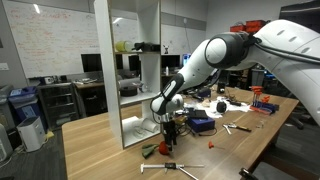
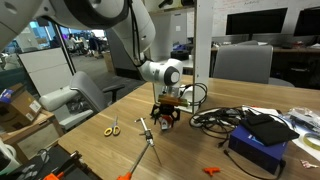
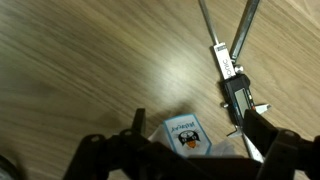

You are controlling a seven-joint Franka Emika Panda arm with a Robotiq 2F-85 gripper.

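A small pale package [image 3: 185, 133] with a printed cartoon face lies in the space between the two dark fingers in the wrist view. My gripper is open, one finger on each side of the package, and contact cannot be made out. Low over the wooden table, my gripper [image 1: 167, 141] stands at a round red item [image 1: 164, 148] in exterior view 1. From the other side, the gripper [image 2: 166, 118] points downward, and its fingers partly hide what lies below.
A digital caliper [image 3: 237, 92] lies close beside the gripper. Dark green item [image 1: 149, 151], scissors [image 2: 112, 130] and a blue box with cables [image 2: 256, 148] are also on the table. A white shelf [image 1: 149, 75] stands behind the arm. Bare wood shows at the front left.
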